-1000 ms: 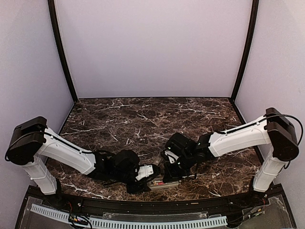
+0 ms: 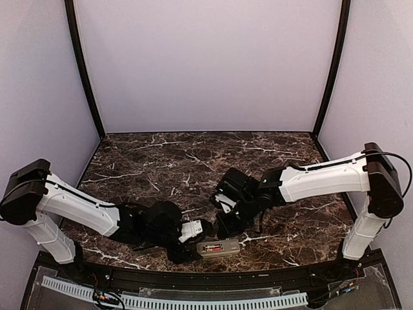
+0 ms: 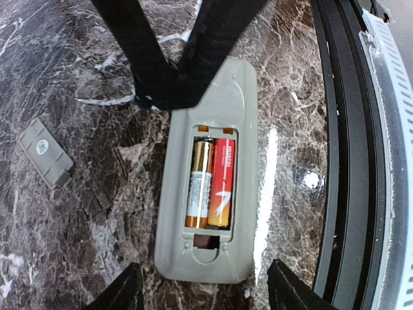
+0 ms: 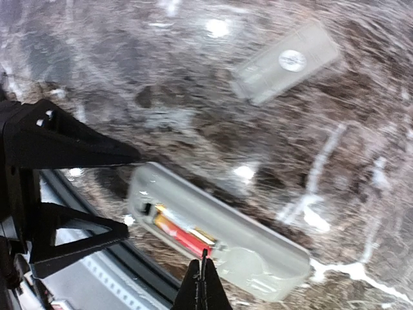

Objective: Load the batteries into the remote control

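Note:
The grey remote control (image 3: 246, 194) lies on the marble table with its battery compartment facing up. Side by side in that compartment are a gold-and-white battery (image 3: 199, 187) and a red-and-orange battery (image 3: 222, 177). At the remote's near end my left gripper is spread, with a gap showing on either side of the body. My right gripper has its tips together and holds nothing; in the left wrist view its dark fingers (image 3: 164, 84) hang over the remote's far part, hiding some of it. Apart from the remote rests the grey battery cover (image 3: 45, 152).
Along the table's front runs a dark rail (image 2: 258, 274) with a white perforated strip (image 2: 213, 302), close to the remote. Behind both arms the marble table (image 2: 206, 148) is clear.
My left gripper has shifted slightly. The right gripper has lifted away from the batteries. Both batteries stay in the compartment.

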